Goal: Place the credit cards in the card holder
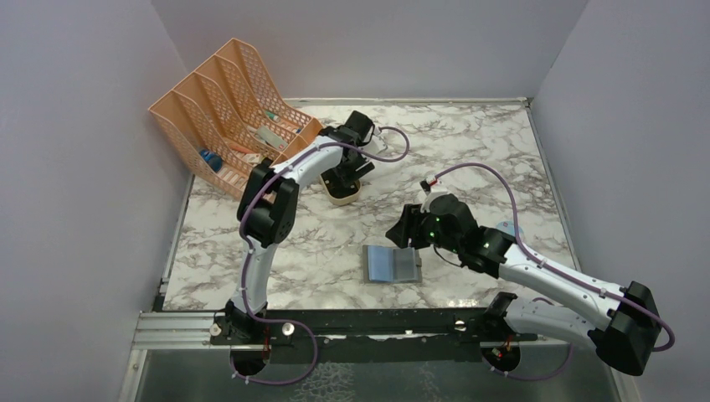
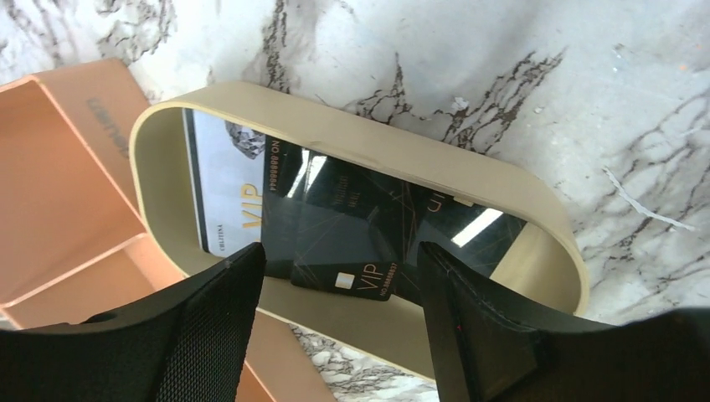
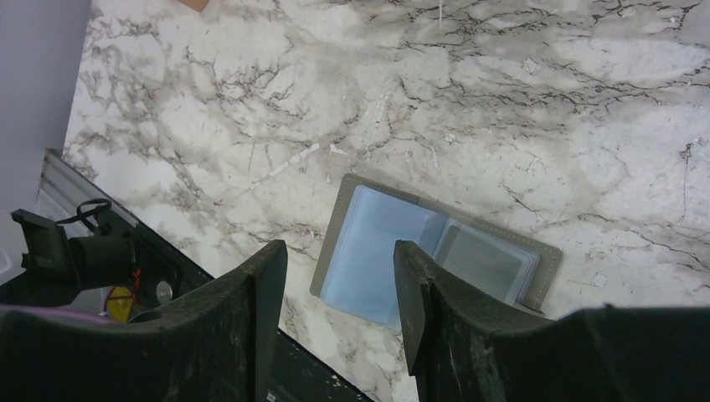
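In the left wrist view a long cream tray with rounded ends holds several cards. The black VIP card lies in its middle, overlapping another dark card to the right and covering part of a white VIP card to the left. My left gripper is open over the tray, its fingers apart and nothing between them. The card holder, with clear bluish pockets, lies spread flat in the right wrist view. Above it stands my right gripper, open and empty.
An orange slatted rack stands at the back left, close against the cream tray, with small items in its compartments. Bare marble table extends across the back right. A small bluish item lies beyond the right arm.
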